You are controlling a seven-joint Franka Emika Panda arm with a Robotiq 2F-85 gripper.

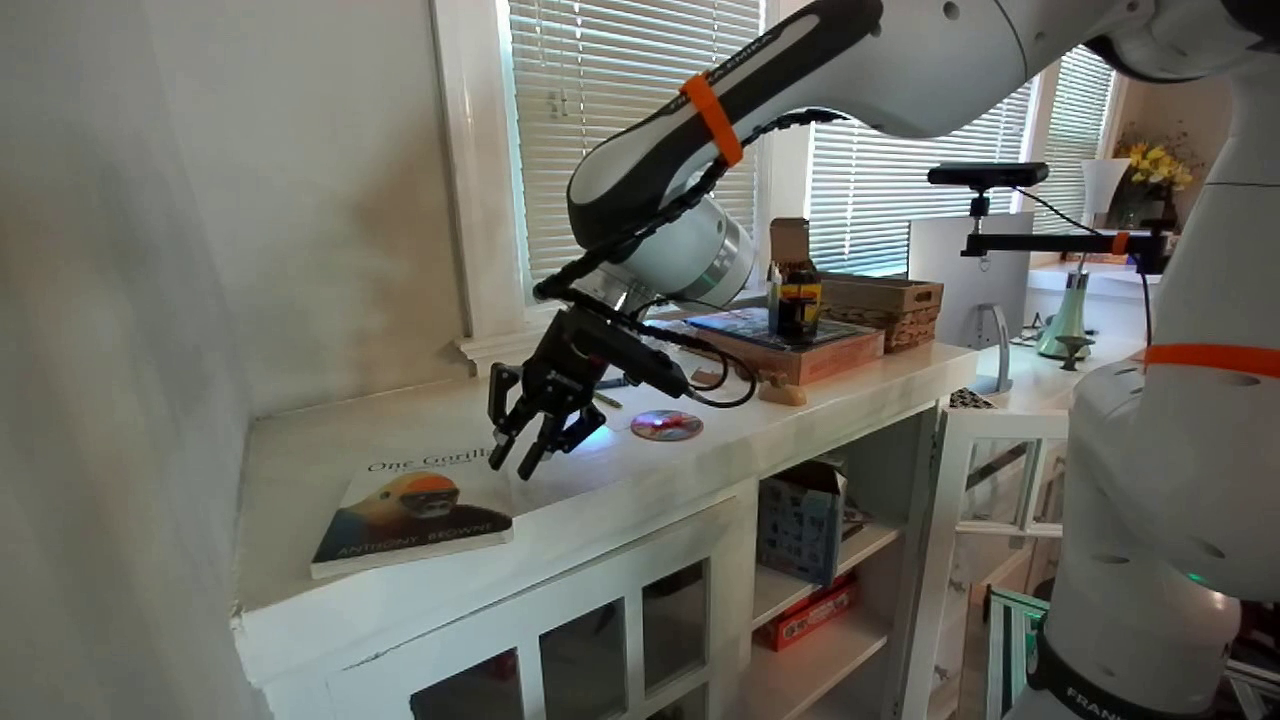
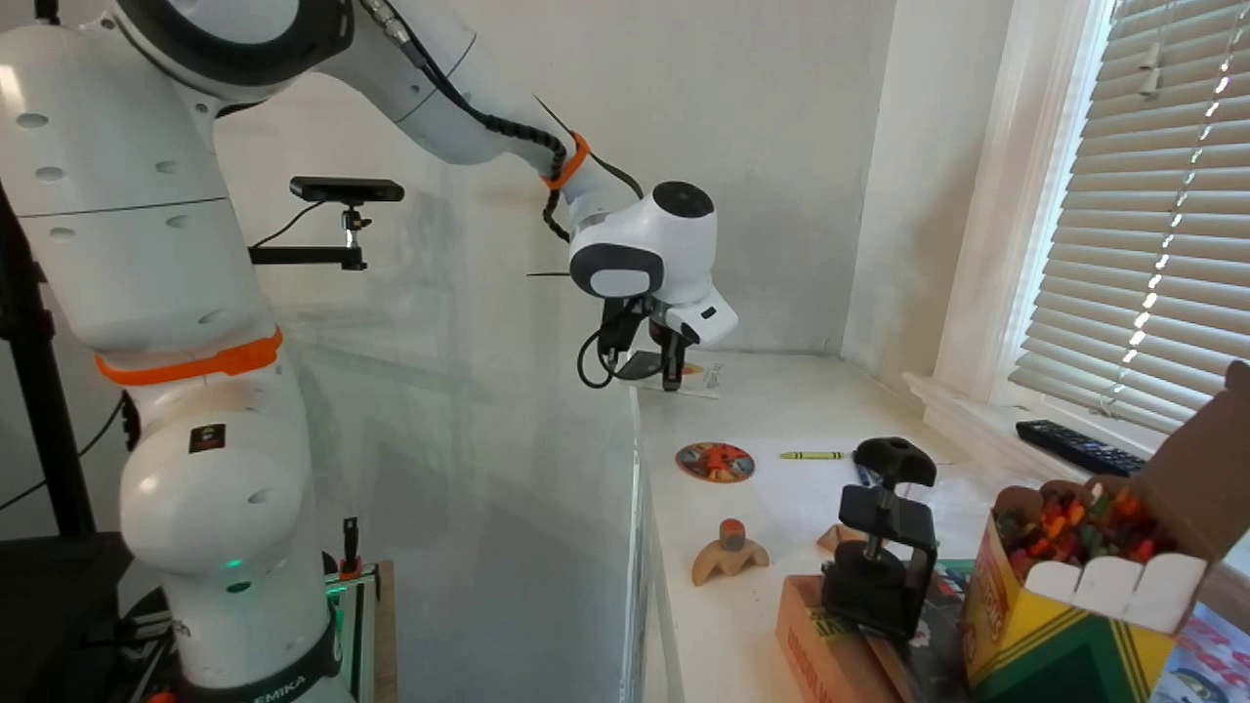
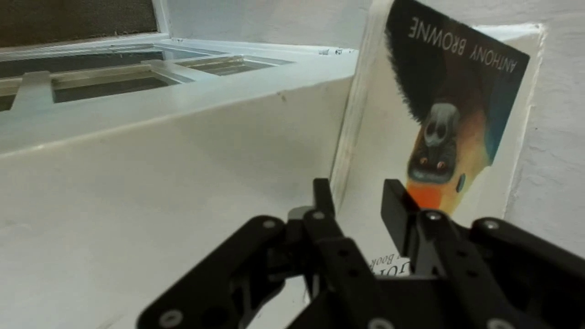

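A book (image 1: 420,504) with a gorilla on its cover lies flat on the white countertop (image 1: 576,492), close to the front edge and the left wall. My gripper (image 1: 512,462) hangs just above the book's right side in exterior view 1. Its fingers are apart, with a gap between them and nothing held. From the wrist, the gripper points toward the cover of the book (image 3: 373,148), one finger near the book's long edge. In exterior view 2 the arm hides most of the book.
A round picture disc (image 2: 715,462), a yellow crayon (image 2: 811,455) and a wooden piece (image 2: 729,553) lie on the counter. Toward the other end stand a black clamp (image 2: 885,539) and a box of crayons (image 2: 1084,574). A remote (image 2: 1079,446) rests on the windowsill.
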